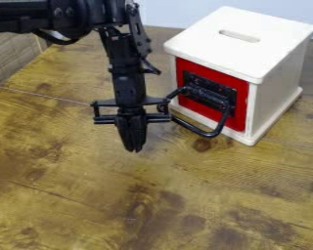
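My black gripper [133, 137] points down over the wooden floor, left of a white box [274, 73] with a red front panel [239, 122]. A black fixture [211, 94] on that panel carries a looped black bar handle [206, 132] that sticks out toward my gripper. The fingers look shut, with nothing visible between them. Whether the gripper's side touches the handle is not clear from this view.
The wooden surface [107, 205] is clear in the foreground and to the left. The box has a slot in its top. A thin pale line crosses the surface at the left.
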